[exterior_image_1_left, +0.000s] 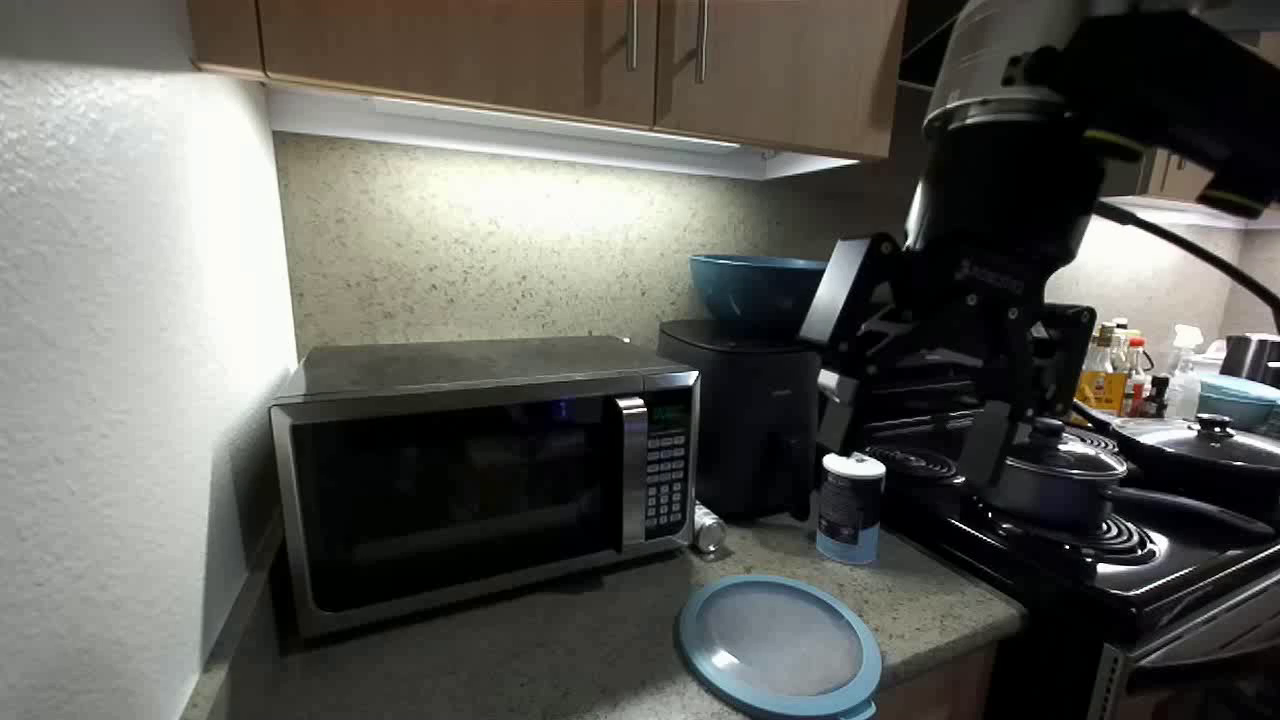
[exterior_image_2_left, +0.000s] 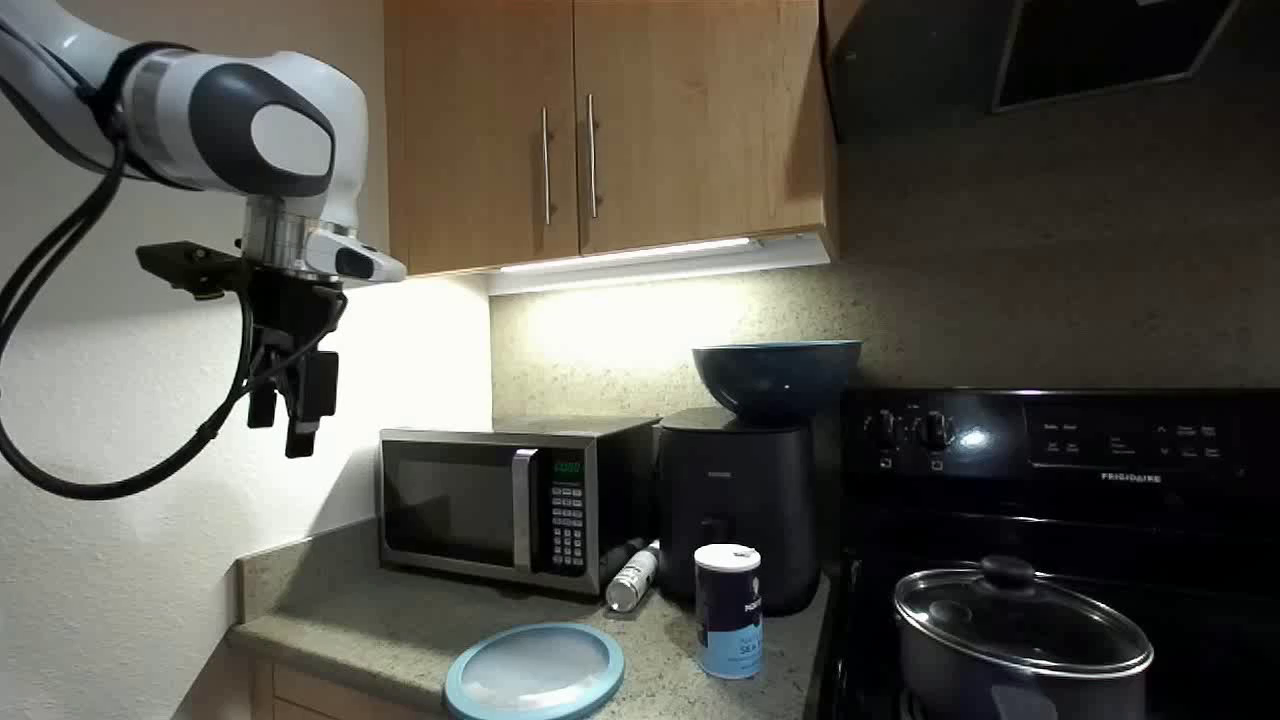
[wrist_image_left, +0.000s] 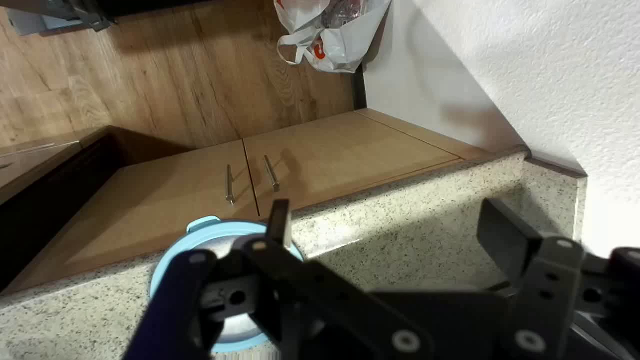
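My gripper (exterior_image_1_left: 912, 434) hangs open in the air, its two fingers apart with nothing between them; in the wrist view the gripper spans a bare stretch of counter. A round lid with a blue rim (exterior_image_2_left: 535, 672) lies flat near the counter's front edge, partly covered by a finger in the wrist view. Behind it to the right stands a dark blue canister with a white top (exterior_image_2_left: 728, 612). A small white can (exterior_image_2_left: 632, 578) lies on its side beside the microwave (exterior_image_2_left: 486, 504), whose door is closed. A blue bowl (exterior_image_2_left: 777, 374) rests on a black appliance (exterior_image_2_left: 738, 504).
On the right, the stove (exterior_image_1_left: 1128, 576) carries a lidded pot (exterior_image_2_left: 1022, 636). Wooden cabinets (exterior_image_2_left: 708, 120) overhang the counter, and a white wall (exterior_image_1_left: 120, 300) closes off the left side. The counter (exterior_image_1_left: 504, 660) in front of the microwave is clear except for the blue-rimmed lid.
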